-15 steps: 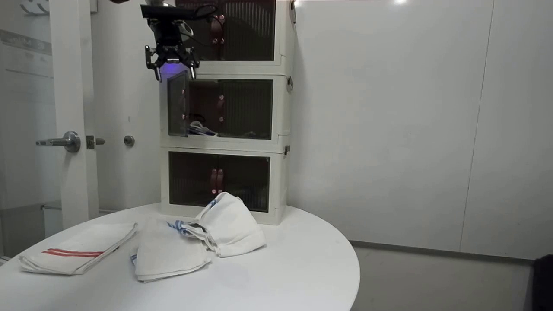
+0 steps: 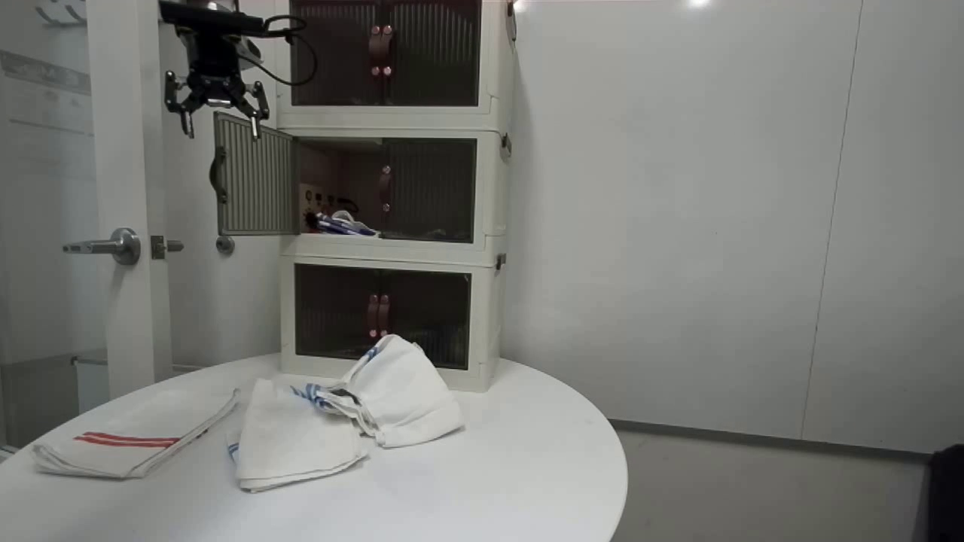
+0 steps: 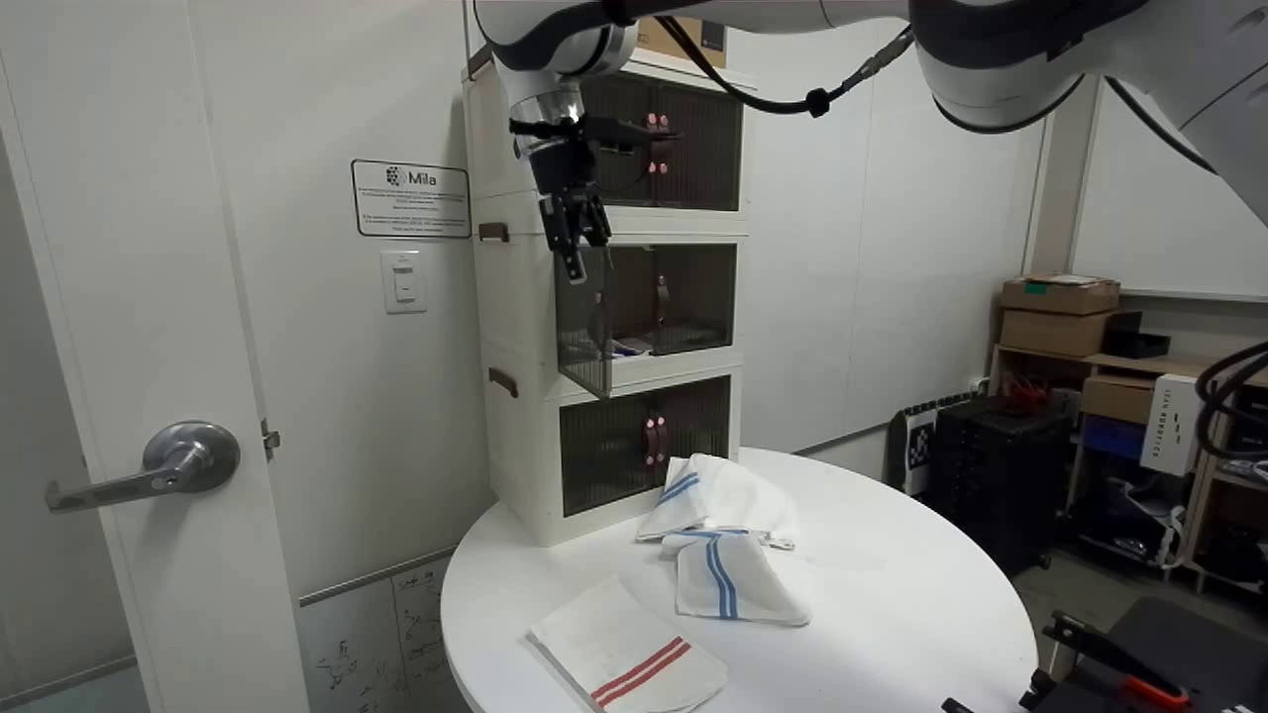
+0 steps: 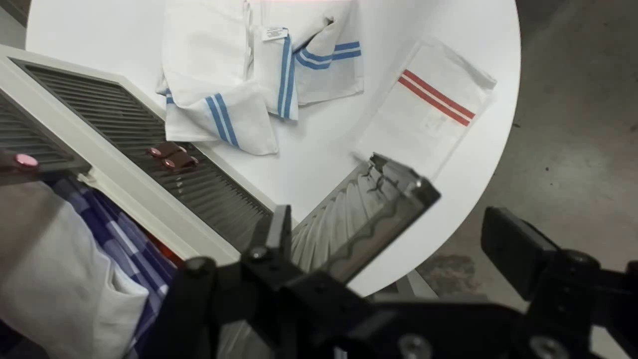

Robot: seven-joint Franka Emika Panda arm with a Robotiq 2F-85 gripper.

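My gripper (image 2: 222,131) is open, up at the left of the middle cabinet, near the top of its swung-out left door (image 2: 257,181). In the wrist view that door (image 4: 353,221) shows between the spread fingers; whether either finger touches it I cannot tell. The middle cabinet's right door (image 2: 429,190) is shut. Through the opening, blue and white cloth (image 2: 343,224) is partly visible. On the round table (image 2: 533,470) lie a red-striped towel (image 2: 135,438) and two blue-striped towels, one nearer (image 2: 294,443) and one rumpled against the cabinet (image 2: 407,397).
Closed cabinets stand above (image 2: 434,54) and below (image 2: 425,316) the middle one. A room door with a lever handle (image 3: 190,458) is at the left. The table's right side is bare.
My gripper has moved left. The middle cabinet's left door has swung further outward to the left, showing more of the inside. The towels have not moved.
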